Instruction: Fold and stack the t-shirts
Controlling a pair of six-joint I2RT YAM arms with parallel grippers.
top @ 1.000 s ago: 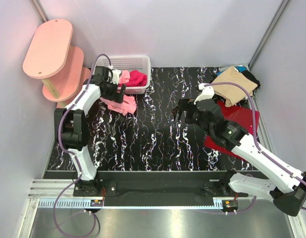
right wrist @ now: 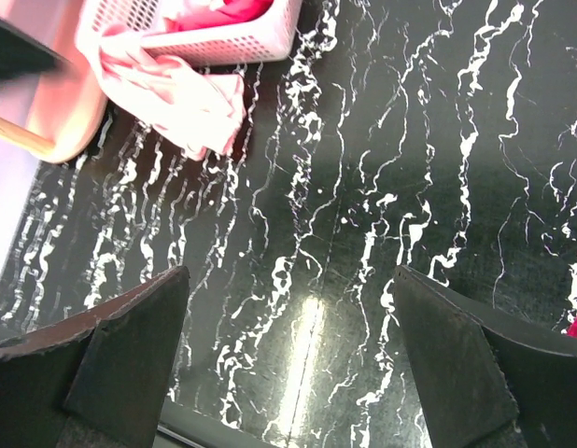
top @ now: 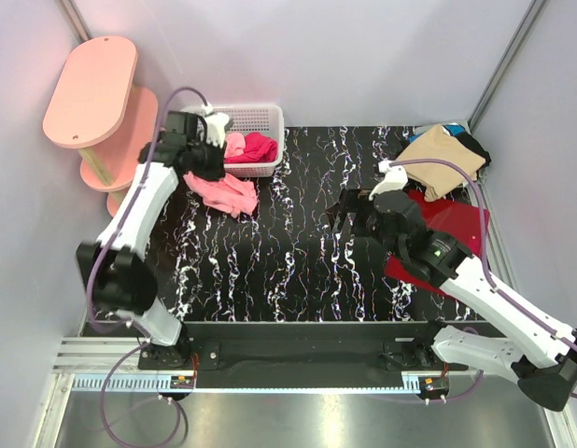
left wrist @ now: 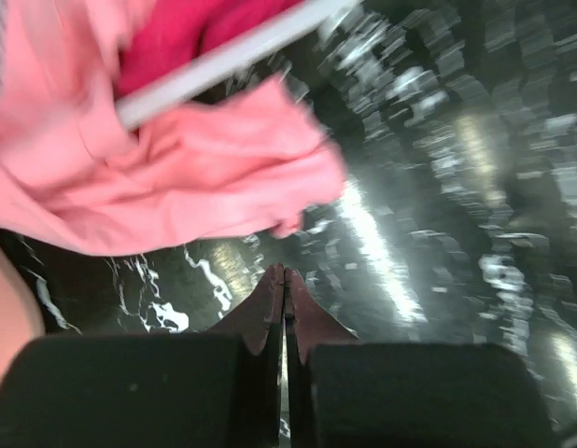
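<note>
A light pink shirt (top: 230, 193) hangs over the basket's front rim, with its lower part crumpled on the black table. In the left wrist view this pink shirt (left wrist: 176, 177) lies beyond my left gripper, whose fingers are pressed together with no cloth showing between them. From above, the left gripper (top: 208, 166) is over the cloth near the basket's front left corner. Inside the white basket (top: 265, 171) is a dark pink cloth (top: 260, 147). My right gripper stands open over the bare middle of the table, its two fingers wide apart and empty.
At the right, a red cloth (top: 461, 220) lies flat, partly under the right arm. Behind it is a pile with a tan cloth (top: 438, 154) on top. A pink tiered shelf (top: 92, 89) stands at the back left. The table's centre is clear.
The left arm is blurred in the latest view, its gripper slightly higher in the picture than about a second ago. Its fingers looked apart earlier and are together now. The right arm barely shifts.
</note>
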